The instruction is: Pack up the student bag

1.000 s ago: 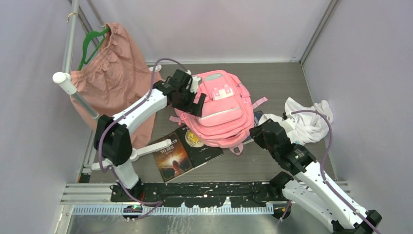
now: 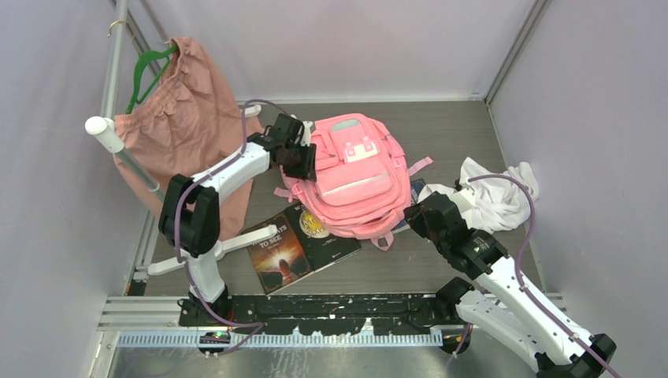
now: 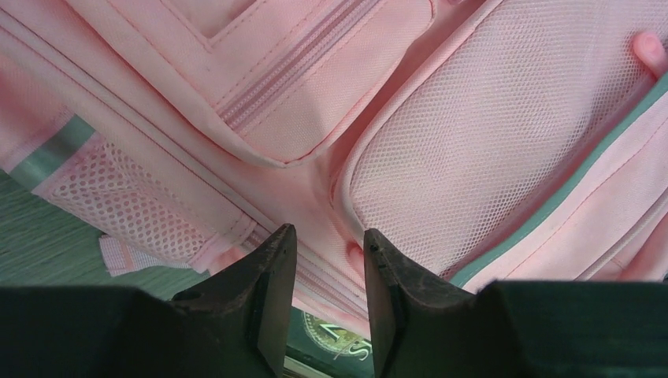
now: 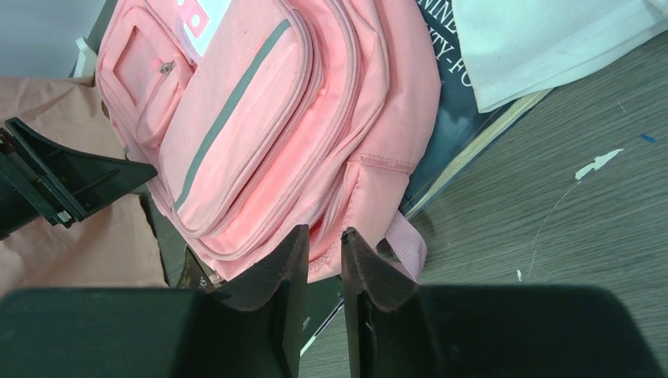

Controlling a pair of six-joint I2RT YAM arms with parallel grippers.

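Observation:
A pink backpack (image 2: 354,177) lies on its back mid-table, partly over books (image 2: 280,256). My left gripper is over its left side, above the zip seams and mesh pocket (image 3: 488,126), fingers slightly apart with nothing clearly between them. My right gripper hangs at the backpack's lower right, over the zip edge near the loop strap (image 4: 406,248), fingertips a little apart, holding nothing visible. The left gripper also shows at the left of the right wrist view.
Salmon shorts (image 2: 197,102) hang on a green hanger (image 2: 146,59) on a rack at left. A crumpled white cloth (image 2: 504,197) lies at right beside a dark book (image 4: 449,142). Bare table shows behind the backpack and at the front right.
Over the last second my left gripper has shifted slightly left and back on the backpack. My right arm moved slightly and returned to about its earlier position. The backpack looks unchanged.

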